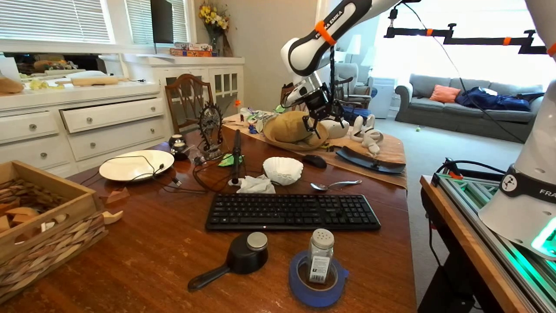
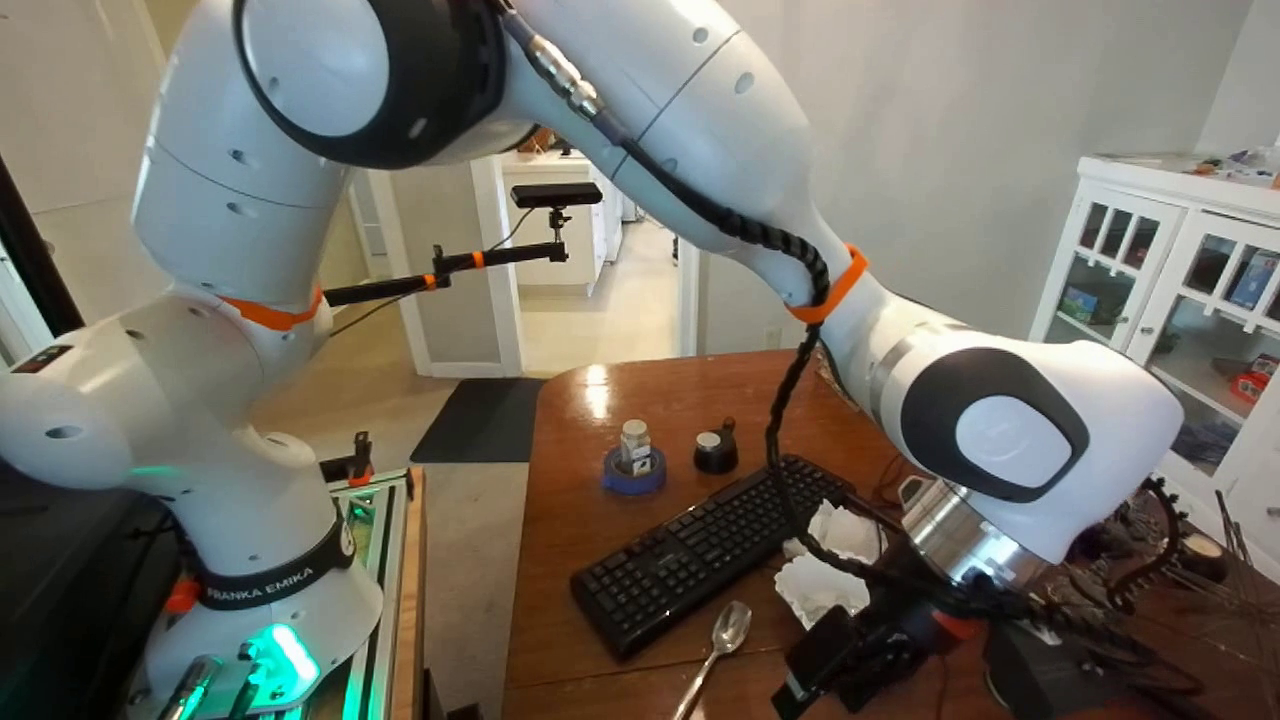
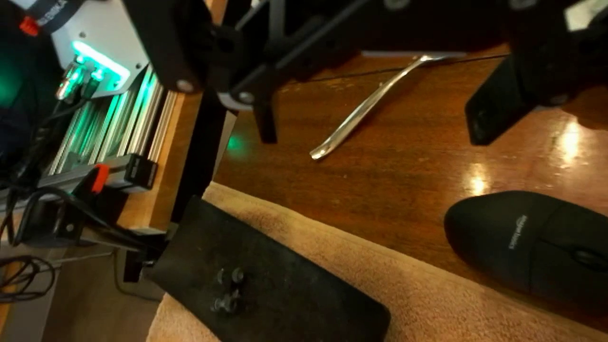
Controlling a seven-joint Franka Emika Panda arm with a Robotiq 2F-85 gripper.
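My gripper (image 1: pixel 329 127) hangs above the far part of the table, in front of a tan hat (image 1: pixel 292 128) in exterior view 1. Its fingers are wide apart in the wrist view, and nothing is between the fingers. Below it, a silver spoon (image 3: pixel 356 118) lies on the bare wood, its bowl end hidden behind the gripper's body. To the right in that view rests a black mouse (image 3: pixel 507 239) by the edge of a tan cloth (image 3: pixel 319 239). In exterior view 2 the fingertips are hard to make out.
A black keyboard (image 1: pixel 292 211) spans the middle of the table, with a white fluted bowl (image 1: pixel 282 170) behind it. Nearer stand a black measuring cup (image 1: pixel 249 258) and a shaker (image 1: pixel 320 255) inside a blue tape roll (image 1: pixel 311 298). A wooden basket (image 1: pixel 57 195) occupies the left.
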